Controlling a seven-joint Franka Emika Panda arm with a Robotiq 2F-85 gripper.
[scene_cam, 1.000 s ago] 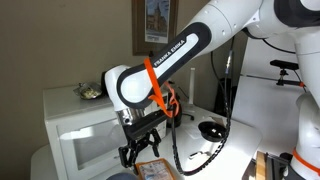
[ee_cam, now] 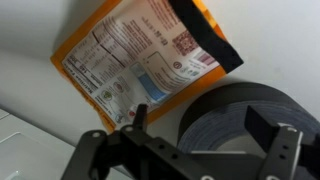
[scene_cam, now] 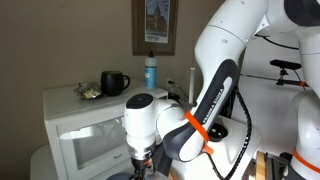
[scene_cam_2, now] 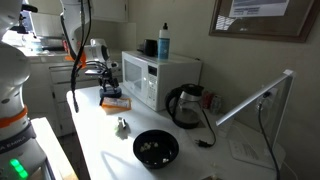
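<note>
My gripper stands open in the wrist view, its two dark fingers wide apart. Below it and toward the lower right lies a large dark round roll, partly covered by the fingers; it looks like a roll of tape. An orange-edged packet with a printed label and a black strip lies beside the roll. In exterior view 2 the orange packet rests on the white table near the microwave, with the arm over that far end. Whether the fingers touch the roll cannot be told.
A white microwave stands by the wall with a blue bottle and dark mug on top. A glass kettle, black bowl and small pale item are nearer. The table's near-left part is bare.
The arm is now lower and more upright in exterior view 1 than about a second ago, its hand down near the table. The arm now hides most of the packet and part of the bowl there.
</note>
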